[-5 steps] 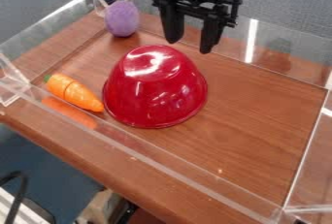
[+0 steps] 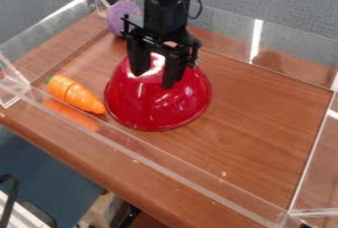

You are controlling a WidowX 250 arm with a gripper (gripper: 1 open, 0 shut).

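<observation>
My black gripper (image 2: 156, 56) has come down over an upturned red bowl (image 2: 156, 102) in the middle of the wooden table, its open fingers above the bowl's top. The fingertips look apart, though whether they touch the bowl is unclear. The gripper hides part of the bowl's top.
An orange carrot (image 2: 75, 95) lies left of the bowl, and a purple object (image 2: 123, 15) stands at the back left. Clear low walls edge the wooden tabletop (image 2: 258, 133), whose right side is free.
My gripper has moved down and toward the front left, from above and behind the red bowl to over its top. The bowl and carrot have not visibly moved.
</observation>
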